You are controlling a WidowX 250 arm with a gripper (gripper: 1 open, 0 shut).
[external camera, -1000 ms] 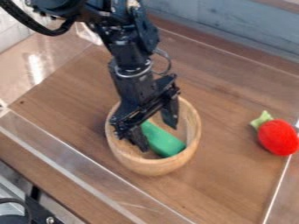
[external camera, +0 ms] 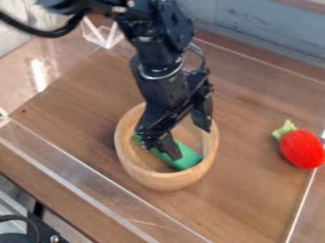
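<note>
A black robot gripper reaches down from the top into a light wooden bowl in the middle of the table, its fingers spread open. Low in the bowl, under the fingers, lies a green object, partly hidden by the gripper; whether the fingers touch it I cannot tell.
A red plush strawberry with a green top lies on the wooden table right of the bowl. A pale wall is behind. The table's left and back parts are mostly clear; a clear edge strip runs along the front left.
The gripper has shifted slightly to the right and its fingers sit differently over the green object, which shows a little lower in the bowl. The strawberry has not moved.
</note>
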